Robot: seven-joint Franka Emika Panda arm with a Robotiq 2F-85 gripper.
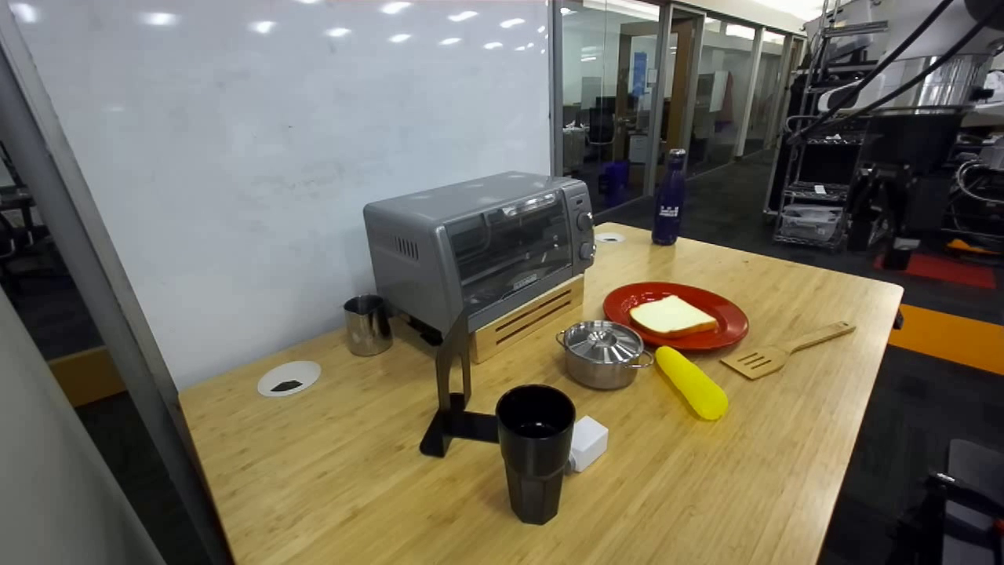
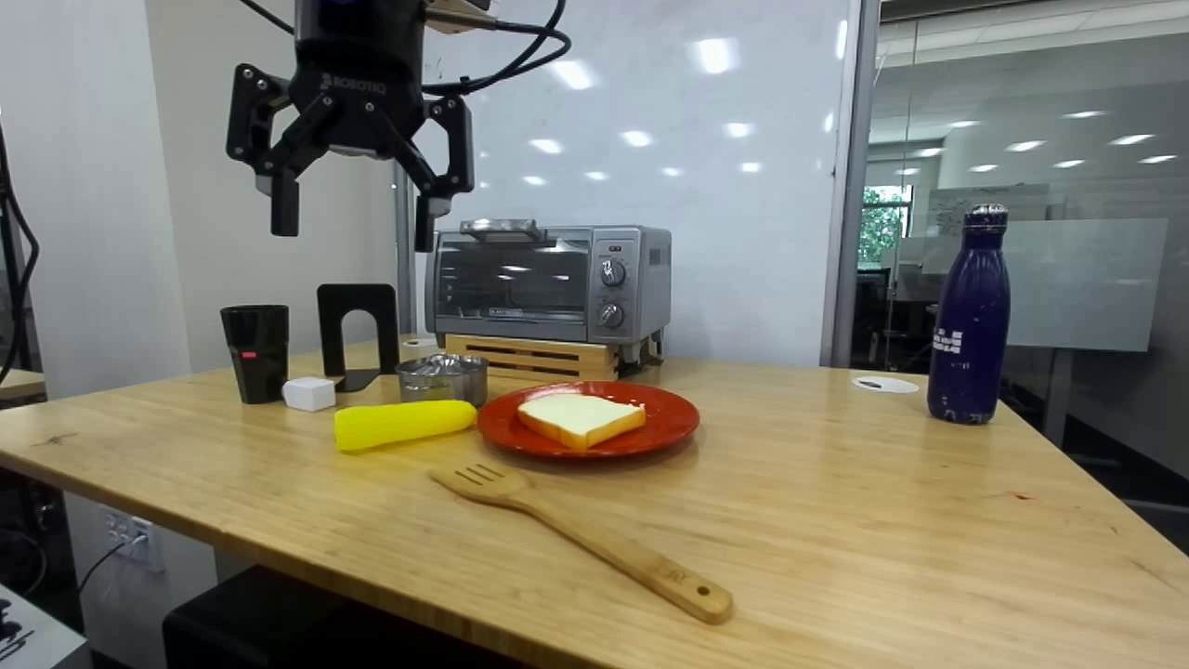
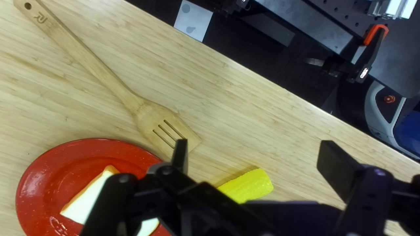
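High above the table, my gripper [image 2: 352, 229] hangs open, its fingers wide apart and nothing between them. In the wrist view a yellow, rounded object [image 3: 252, 185] lies below, partly hidden by the gripper's body. A wooden slotted spatula [image 3: 98, 74] rests flat on the table, its head close to the red plate [image 3: 33, 188]. On that plate [image 2: 669, 418] is a slice of bread [image 2: 580, 417]. The small lidded steel pot [image 1: 602, 358] stands between the yellow object [image 1: 692, 381] and the toaster oven [image 1: 508, 249], whose door is closed.
A black cup [image 1: 534, 452] stands beside a white block [image 1: 588, 442] and a black bookend [image 1: 454, 395]. Near the whiteboard is a steel pitcher [image 1: 367, 325]. A dark blue bottle [image 2: 970, 318] stands at the far right. The right part of the table is mostly clear.
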